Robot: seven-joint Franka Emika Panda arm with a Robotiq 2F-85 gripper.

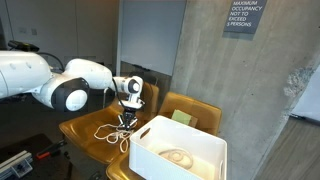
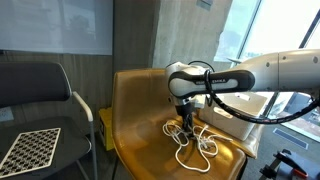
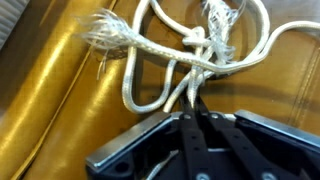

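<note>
A white braided rope (image 3: 235,66) lies in loose loops on the brown leather seat (image 2: 150,150), with a knot or crossing near its middle and frayed ends. In the wrist view, my gripper is shut on a strand of the rope just below the crossing. The frayed end (image 3: 105,32) spreads out toward the upper left. In exterior view 1, the gripper (image 1: 127,119) is low over the seat, with rope loops (image 1: 108,132) around it. Its fingertips are too small there to show the hold clearly.
A large white box (image 1: 178,150) stands on the right with a coiled rope (image 1: 179,157) inside. The seat's raised backrest (image 2: 140,95) rises behind the rope. A dark chair (image 2: 40,130) stands at the left of exterior view 2.
</note>
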